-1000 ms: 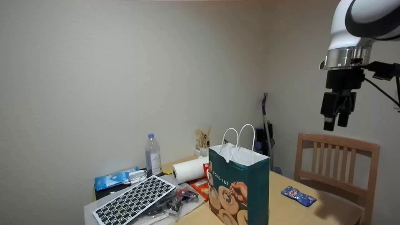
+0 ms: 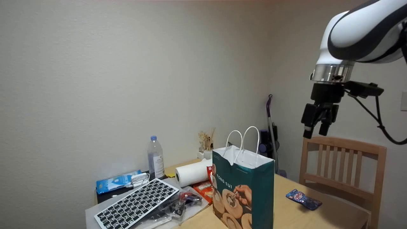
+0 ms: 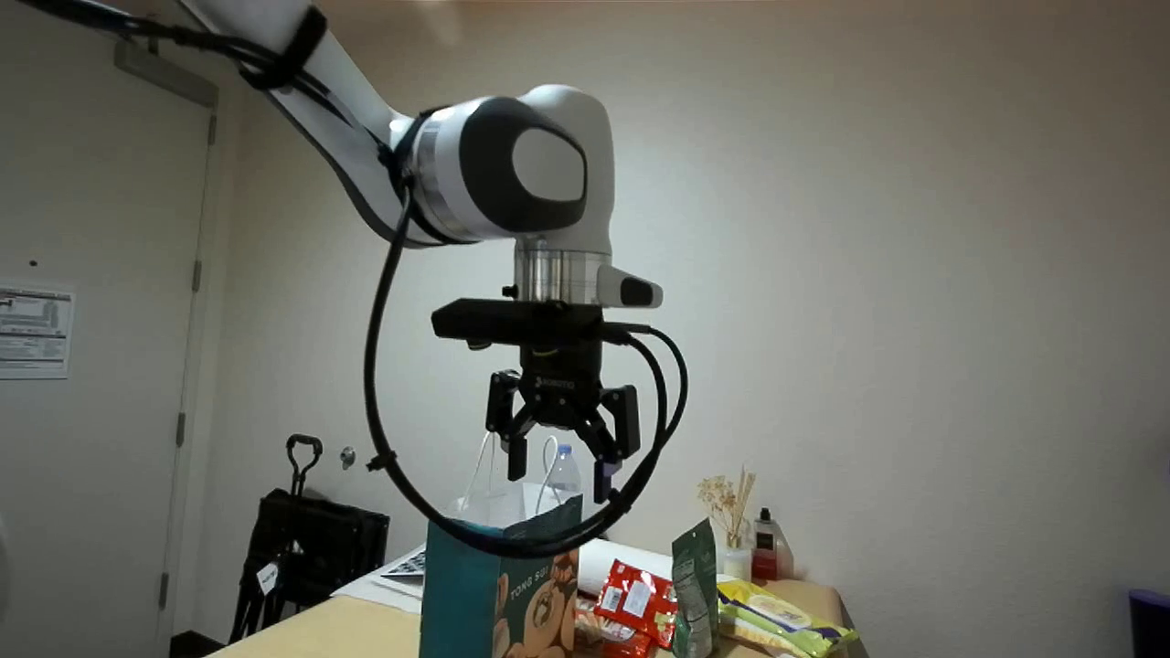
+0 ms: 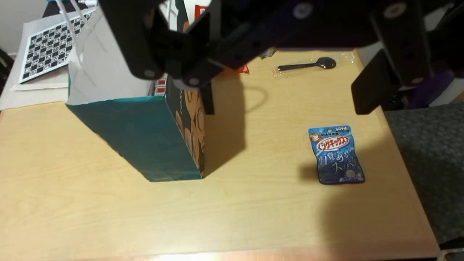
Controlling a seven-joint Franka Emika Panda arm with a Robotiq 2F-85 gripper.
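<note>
My gripper point(image 3: 559, 488) hangs open in the air above the table, with nothing between its fingers. In the wrist view its spread fingers cover much of the upper picture. A small blue candy pouch point(image 4: 337, 155) lies flat on the table, right of the bag and close to the table's edge. The teal paper bag point(image 2: 244, 187) stands upright, its top open and two white handles raised. Some red and white packaging point(image 4: 160, 85) shows just inside the bag's rim; the rest of its inside is hidden.
A wrapped black spoon point(image 4: 326, 63) lies beyond the pouch. Left of the bag are a checkered board point(image 2: 137, 206), a bottle point(image 2: 155, 158) and a paper roll point(image 2: 192, 172). Red packets point(image 3: 638, 601) sit behind it. Bare table point(image 4: 243, 213) surrounds the pouch. A chair point(image 2: 343, 168) stands at the table's end.
In exterior view 1 the arm has moved left, toward the bag, and the gripper's fingertips sit slightly lower. Its shadow now falls over the pouch. The bag and pouch have not moved.
</note>
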